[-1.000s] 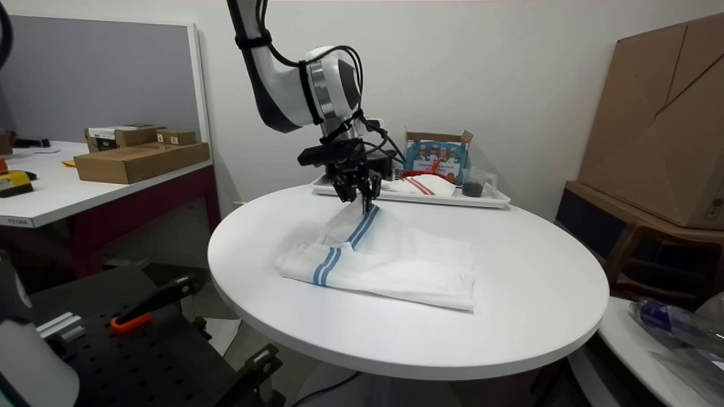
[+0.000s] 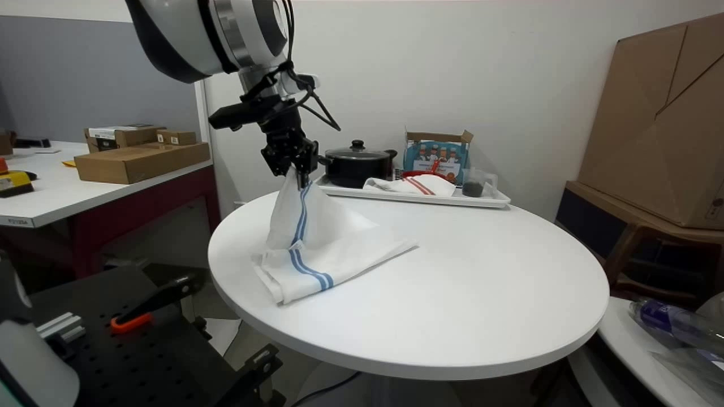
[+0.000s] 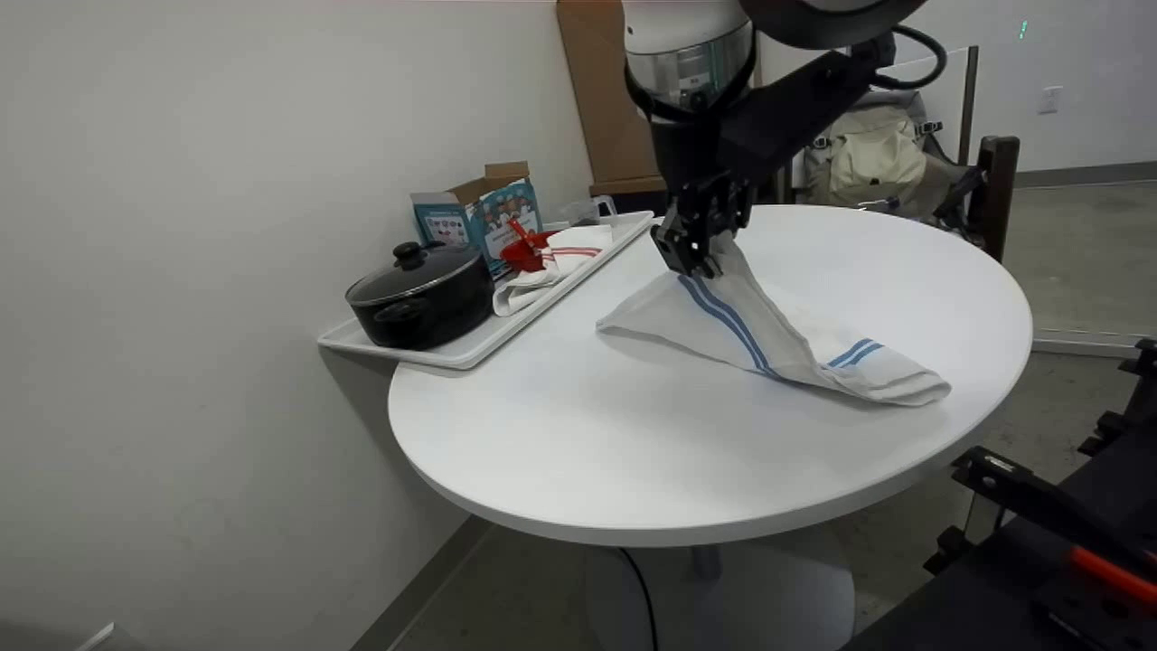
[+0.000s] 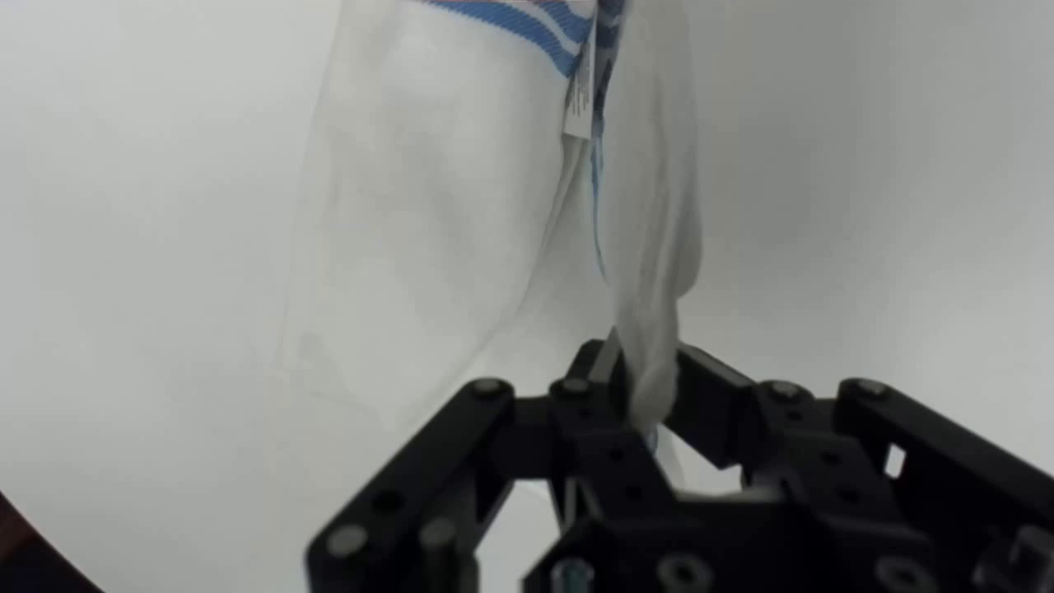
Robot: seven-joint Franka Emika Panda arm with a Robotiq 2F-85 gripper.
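A white towel with blue stripes point(image 2: 339, 251) rests partly on the round white table point(image 2: 461, 305), with one part pulled up to my gripper point(image 2: 301, 182). In the wrist view, my gripper is shut on a bunched fold of the towel point(image 4: 647, 227), whose cloth runs up from between the dark fingers. A small label point(image 4: 580, 99) shows beside the blue stripes. Exterior view 2 has the raised towel point(image 3: 748, 320) sloping from the gripper point(image 3: 705, 271) down to the tabletop, its folded end lying flat near the table edge.
Along the wall, a white tray point(image 2: 499, 201) holds a black lidded pot point(image 2: 356, 166), a red-striped cloth point(image 2: 414, 185), an open blue box point(image 2: 438, 156) and a clear cup point(image 2: 478, 183). The table's right side is bare.
My gripper has risen and moved left in exterior view 1, lifting the held fold higher. The towel has been dragged left over the table, and the pot shows fully now.
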